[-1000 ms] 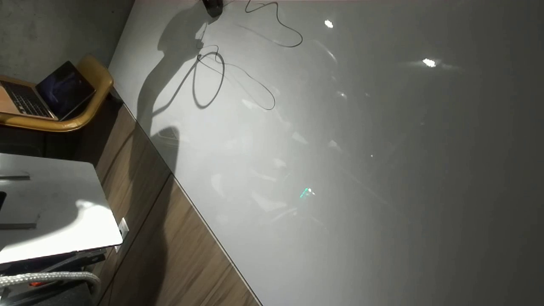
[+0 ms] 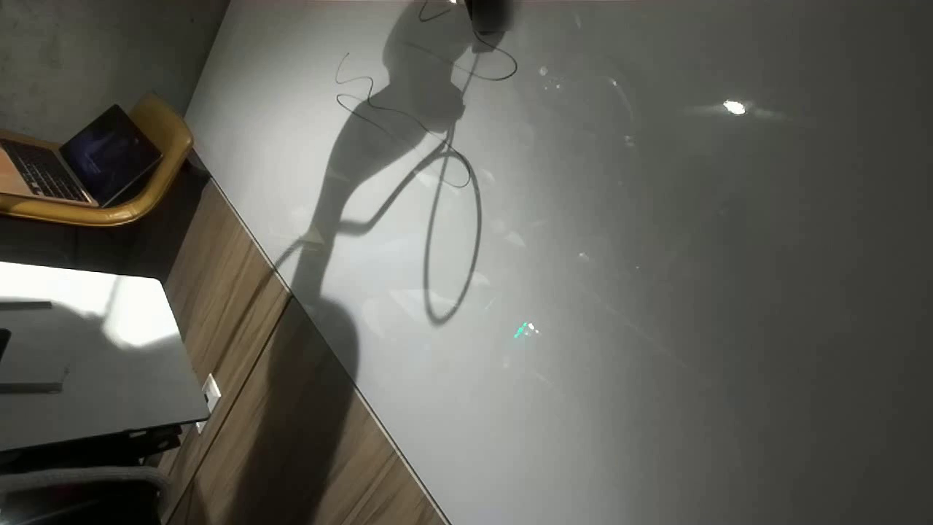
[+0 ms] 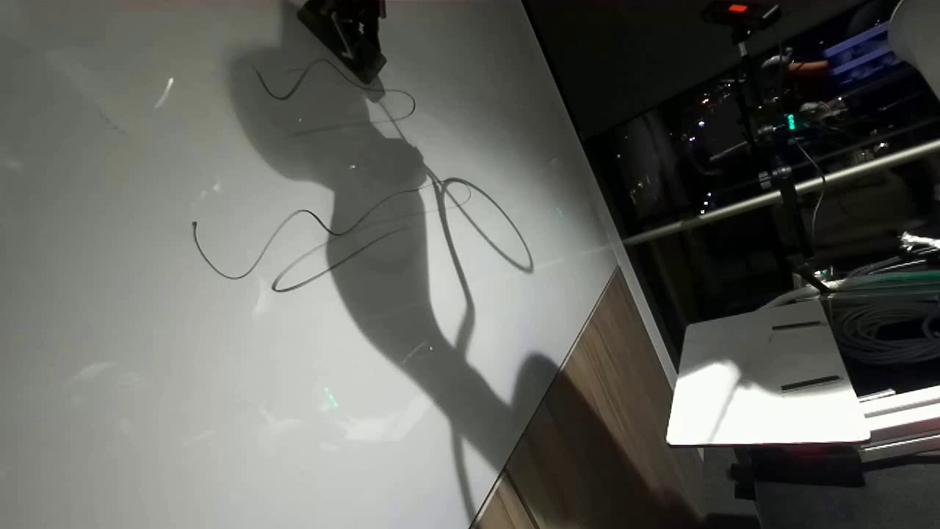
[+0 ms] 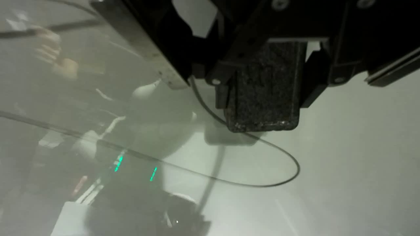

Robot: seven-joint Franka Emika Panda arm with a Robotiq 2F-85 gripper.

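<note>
A dark, rough-textured rectangular block sits between the two black fingers of my gripper, which is shut on it. Its lower edge hangs close above the white tabletop, with a soft shadow just below; contact cannot be made out. Only part of the gripper shows at the top of exterior view 2, and in exterior view 1 it is a dark blur at the top edge. A thin dark cable loops over the table and passes behind the block in the wrist view. In exterior view 2 the same cable curls loosely near the arm's shadow.
The white table is glossy and mostly bare, with glare spots and a large arm shadow. Beyond its wood-sided edge are a chair with a laptop and a pale panel. Dark equipment stands past the edge in exterior view 2.
In exterior view 1 my gripper has moved right along the top edge, and its shadow has shifted right and down. The thin cable lies as before, now partly under the shadow.
</note>
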